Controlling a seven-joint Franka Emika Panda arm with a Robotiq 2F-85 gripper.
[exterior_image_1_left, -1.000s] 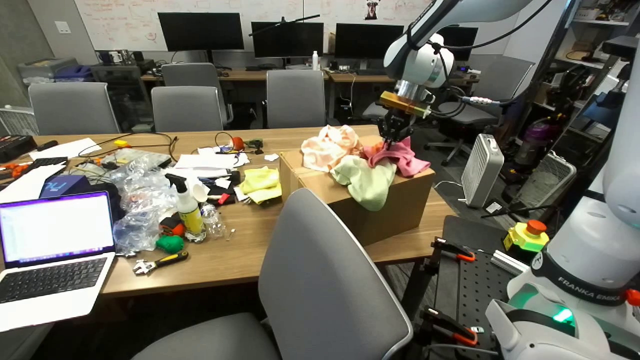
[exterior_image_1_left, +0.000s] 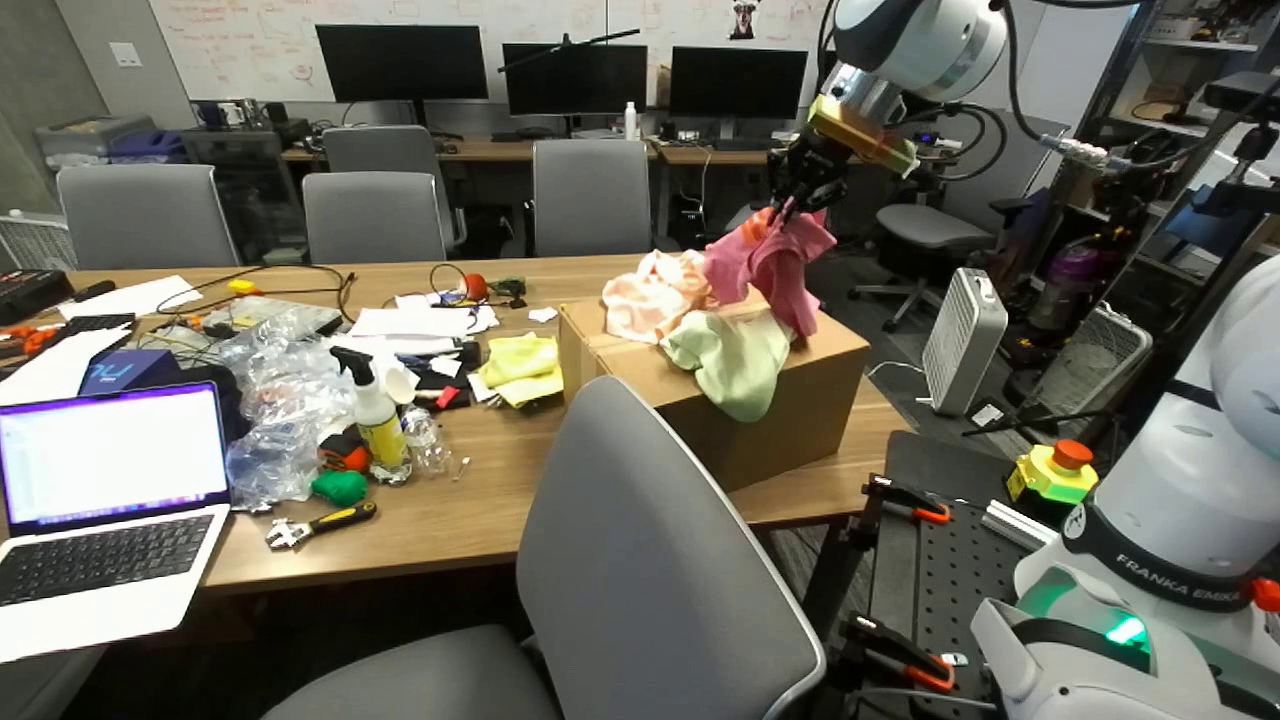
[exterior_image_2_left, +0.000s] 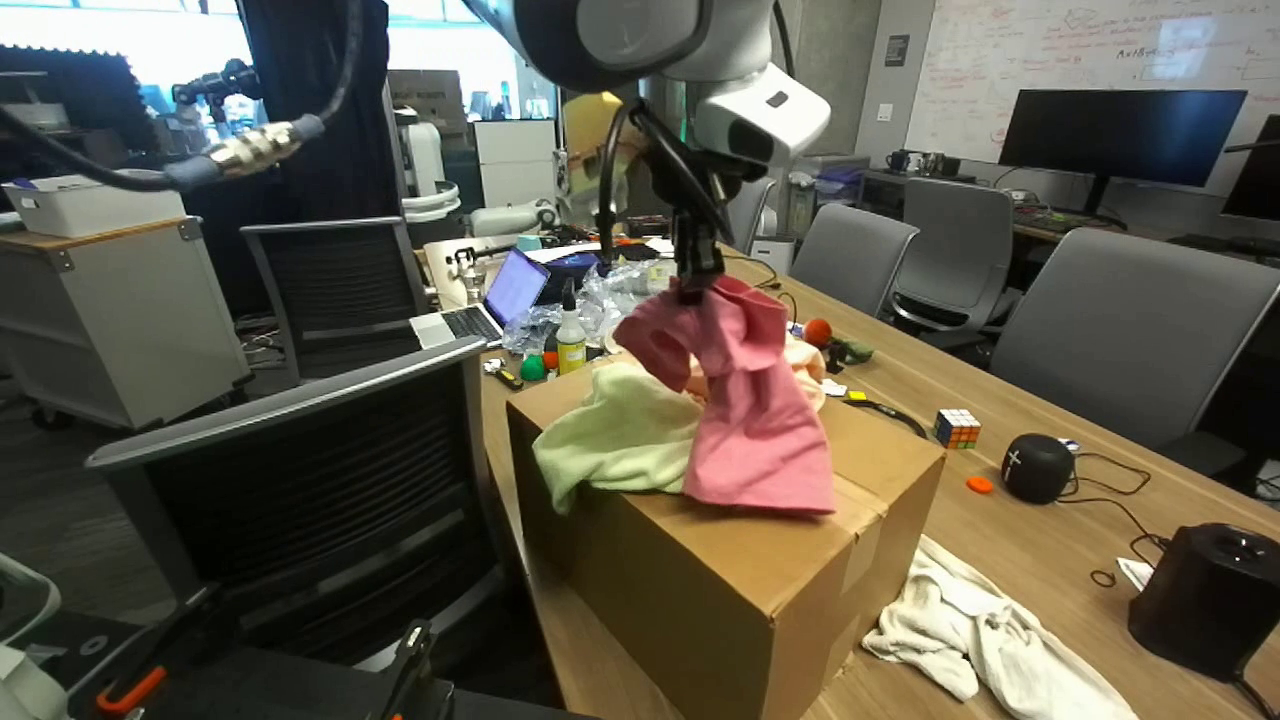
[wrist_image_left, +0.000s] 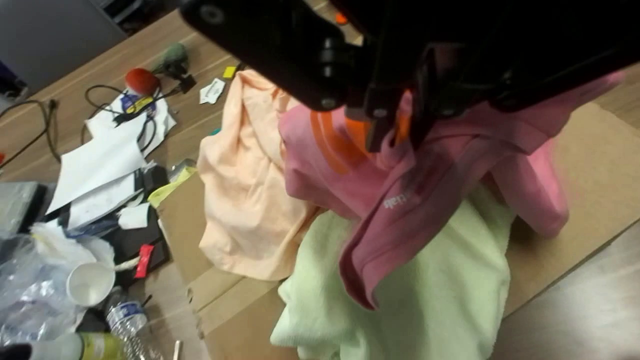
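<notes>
A pink cloth (exterior_image_1_left: 786, 266) with orange stripes hangs bunched from my gripper (exterior_image_1_left: 786, 206), which is shut on it above the cardboard box. In exterior view 2 the lower part of the pink cloth (exterior_image_2_left: 762, 432) drapes down to the top of the box (exterior_image_2_left: 708, 588). The wrist view shows the fingers (wrist_image_left: 376, 129) pinching a fold of the pink cloth (wrist_image_left: 414, 210). Beside it on the box lie a peach cloth (wrist_image_left: 252, 198) and a pale green cloth (wrist_image_left: 408, 300). The green one hangs over the box's edge.
A white cloth (exterior_image_2_left: 996, 636) lies on the table beside the box. Left of the box are a yellow cloth (exterior_image_1_left: 523, 366), a spray bottle (exterior_image_1_left: 379, 420), plastic wrap and a laptop (exterior_image_1_left: 114, 492). A grey chair (exterior_image_1_left: 648, 528) stands close in front.
My gripper has risen with the pink cloth, lifting much of it off the box top. The peach and green cloths lie where they were.
</notes>
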